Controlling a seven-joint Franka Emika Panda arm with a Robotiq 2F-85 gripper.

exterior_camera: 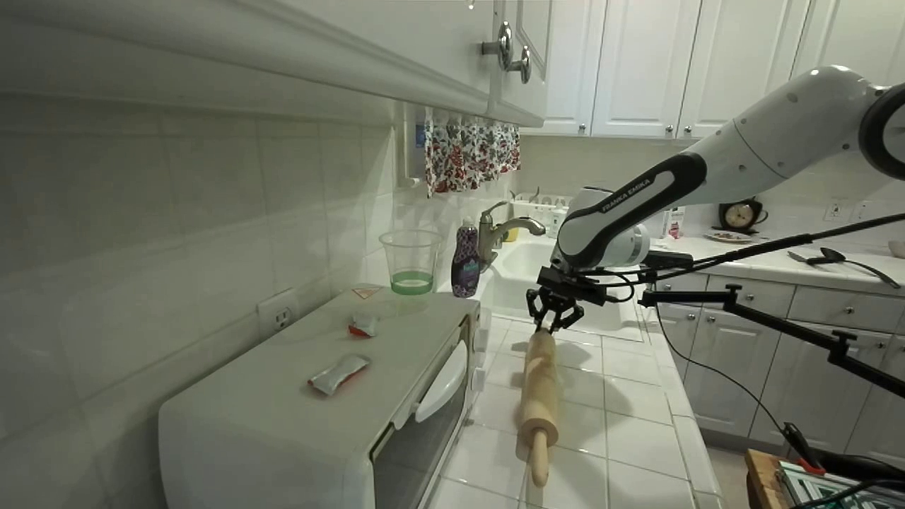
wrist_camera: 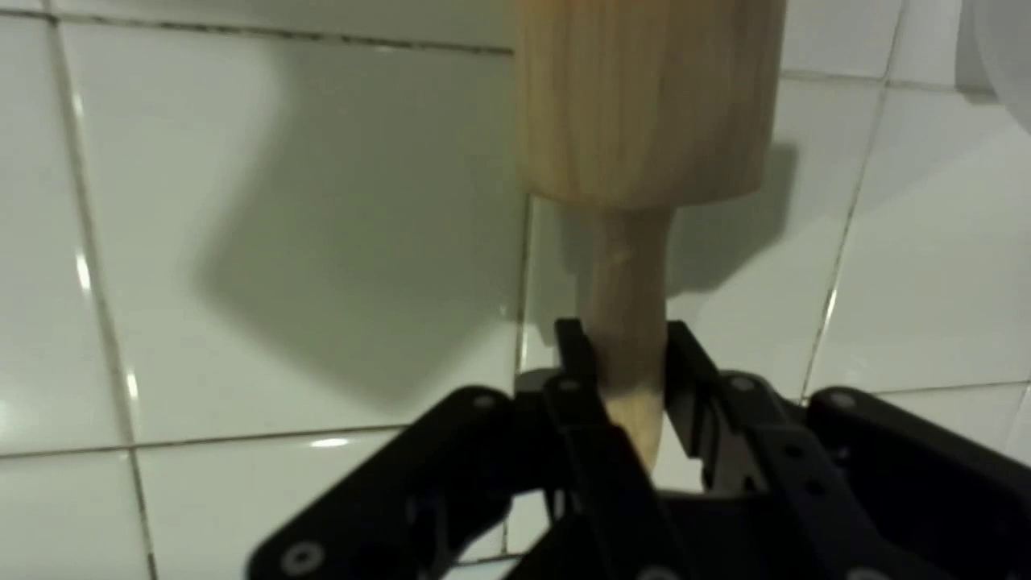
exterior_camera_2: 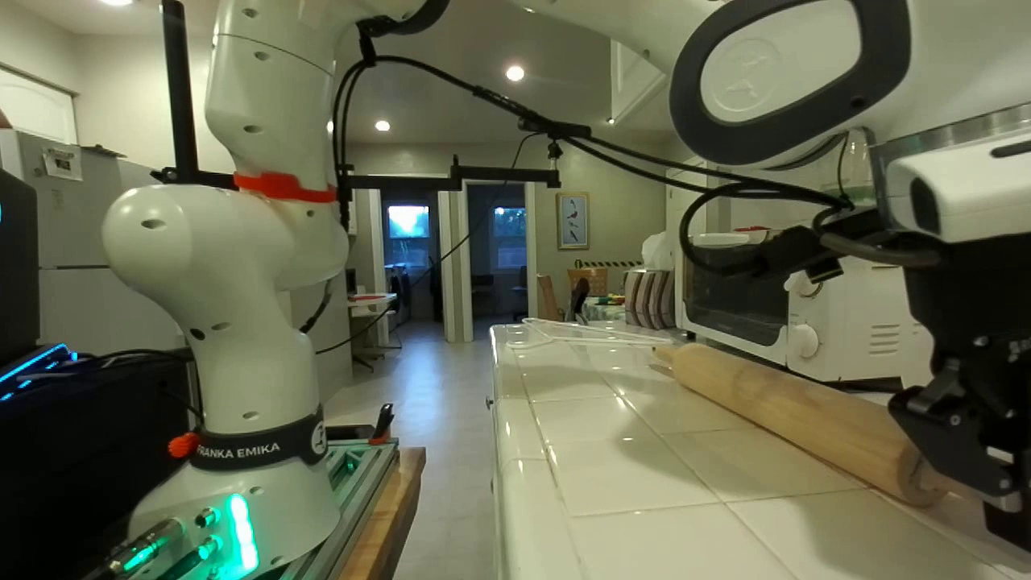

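Note:
A wooden rolling pin (exterior_camera: 540, 386) lies lengthwise along the white tiled counter, beside the toaster oven. My gripper (exterior_camera: 553, 329) is at its sink-side end. In the wrist view the two black fingers of my gripper close around the pin's narrow handle (wrist_camera: 628, 275), one on each side, with the thick wooden barrel (wrist_camera: 652, 97) just beyond them. The pin's far handle points away from my gripper and is free. Exterior view 2 shows the rolling pin (exterior_camera_2: 792, 406) low over the tiles; whether it touches them all along is hard to tell.
The white toaster oven (exterior_camera: 297, 424) walls off one side, carrying two small packets and a clear cup (exterior_camera: 412, 263). A purple soap bottle (exterior_camera: 466, 259) and the faucet (exterior_camera: 500, 233) stand by the sink (exterior_camera: 517, 280). A thin white hanger (exterior_camera_2: 580, 333) lies near the counter's end. Tiles toward the front edge are bare.

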